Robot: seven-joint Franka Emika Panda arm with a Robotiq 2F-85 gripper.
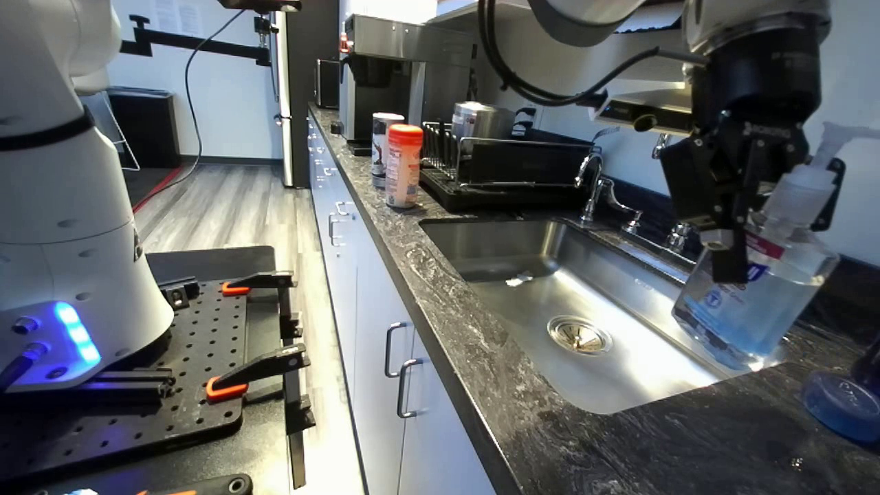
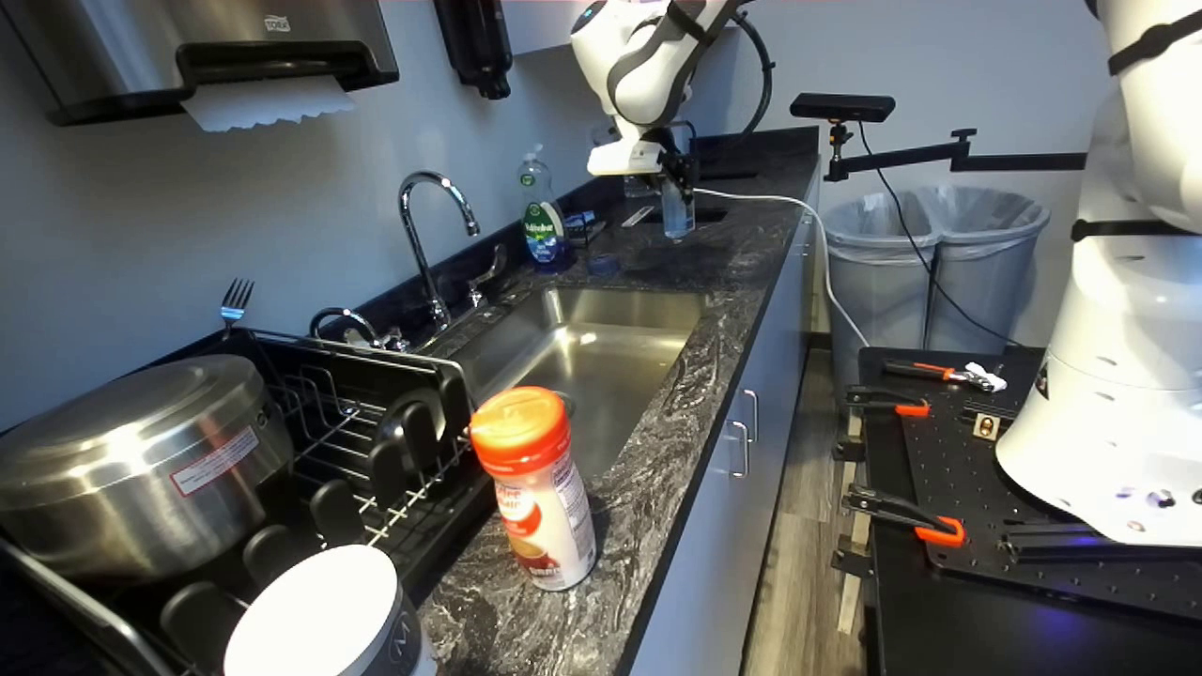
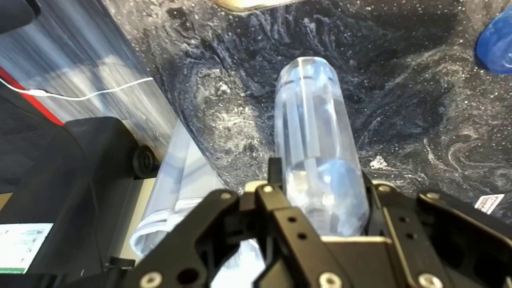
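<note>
A clear pump bottle (image 1: pixel 744 301) of bluish liquid hangs tilted in my gripper (image 1: pixel 771 260), its white pump upward. In exterior view 1 it overlaps the sink's near right corner and is held above the counter. Exterior view 2 shows the bottle (image 2: pixel 677 212) small, beneath the arm's end at the far side of the sink. Seen from the wrist, the gripper has a finger on either side of the clear bottle (image 3: pixel 314 125), shut on it; the dark counter lies below.
The steel sink (image 1: pixel 528 346) is empty but for a white scrap. A blue object (image 1: pixel 841 404) lies on the counter at right. Beyond the sink are the faucet (image 2: pixel 423 242), a dish rack (image 1: pixel 511 169) and a red-capped container (image 1: pixel 403 169), with a dish soap bottle at the sink's other end.
</note>
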